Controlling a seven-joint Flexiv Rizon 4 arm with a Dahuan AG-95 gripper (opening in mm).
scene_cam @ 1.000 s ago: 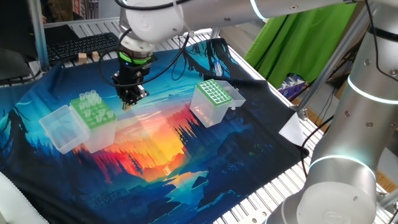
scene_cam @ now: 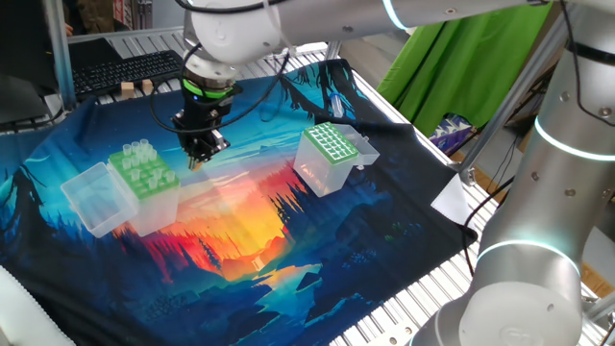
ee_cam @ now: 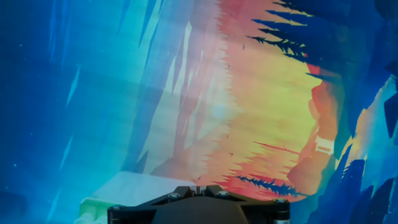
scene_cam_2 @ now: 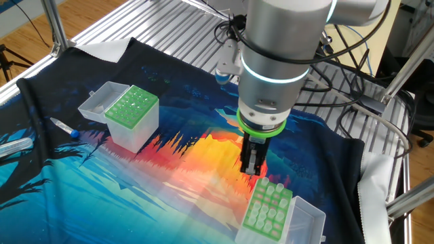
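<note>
My gripper (scene_cam: 195,163) (scene_cam_2: 251,172) hangs pointing down above the printed cloth, beside the box whose green rack (scene_cam: 144,171) (scene_cam_2: 268,211) holds several clear tips or tubes. In the wrist view the gripper shows at the bottom edge, its fingertips together and nothing visible between them. Across the cloth stands a second frosted box with a green rack (scene_cam: 331,143) (scene_cam_2: 133,107); its holes look empty from here. Both boxes have their lids open. A pale box corner (ee_cam: 134,186) shows at the wrist view's lower left, partly hidden by the gripper.
One clear lid (scene_cam: 99,199) lies open on the outer side of the tip-filled box. A blue-capped pen or tube (scene_cam_2: 66,127) lies near the other box. The cloth (scene_cam: 231,255) between the boxes is clear. A keyboard (scene_cam: 125,72) sits behind, off the cloth.
</note>
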